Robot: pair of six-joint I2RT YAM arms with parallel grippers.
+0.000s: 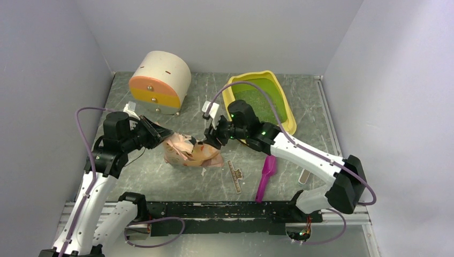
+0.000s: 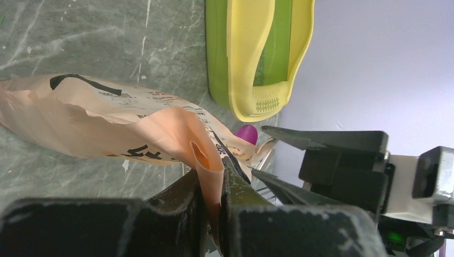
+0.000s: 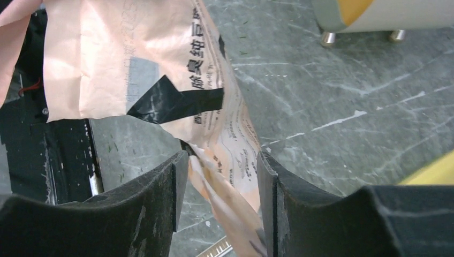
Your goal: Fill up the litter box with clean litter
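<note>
A crumpled beige paper litter bag [image 1: 190,152] lies on the marble counter. My left gripper [image 1: 166,134] is shut on the left part of its top, a folded flap between the fingertips in the left wrist view. My right gripper is part open over the bag's right end, with paper visible between and beyond its fingers; whether it touches the paper is unclear. The litter box [image 1: 286,120], yellow-rimmed with a green bottom, stands behind my right arm. A purple scoop [image 1: 266,176] lies front right.
A white rounded drawer cabinet [image 1: 163,69] stands back left. A ruler-like strip [image 1: 235,176] and a small grey object [image 1: 304,176] lie near the front. Grey walls border the counter.
</note>
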